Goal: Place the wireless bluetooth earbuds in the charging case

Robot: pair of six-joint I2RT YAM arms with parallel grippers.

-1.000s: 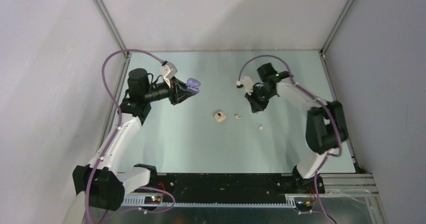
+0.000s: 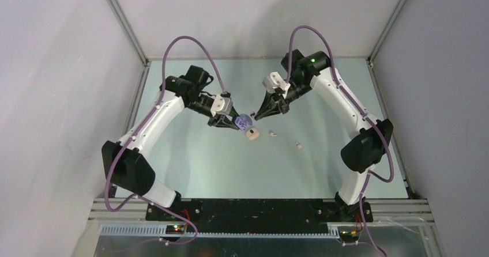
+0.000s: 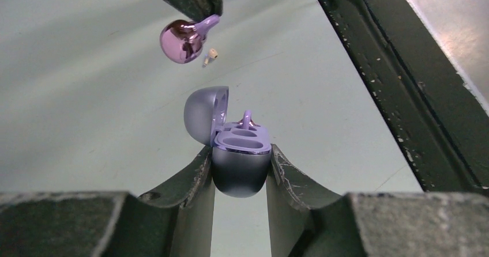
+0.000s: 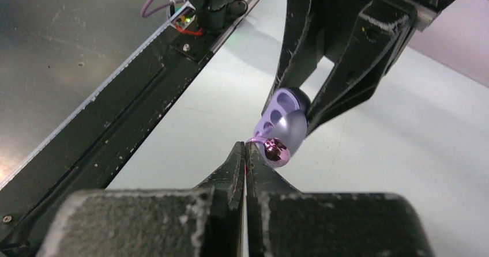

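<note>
A purple charging case with its lid raised is clamped in my left gripper (image 2: 235, 123), tilted, its slots showing in the right wrist view (image 4: 279, 113). My right gripper (image 2: 257, 117) is shut at its tips on a shiny pink-purple earbud (image 3: 183, 41), held by its thin stem just above the case in the left wrist view. In the right wrist view that earbud (image 4: 275, 151) appears in front of the case; whether they touch I cannot tell.
A pale square case (image 2: 252, 133) lies mid-table, with small pale earbuds (image 2: 273, 134) to its right. The front of the table is clear, bordered by a black rail (image 2: 254, 214).
The left gripper has moved right and down in the top view with the case. The right gripper has moved left with the earbud, bringing the two close together.
</note>
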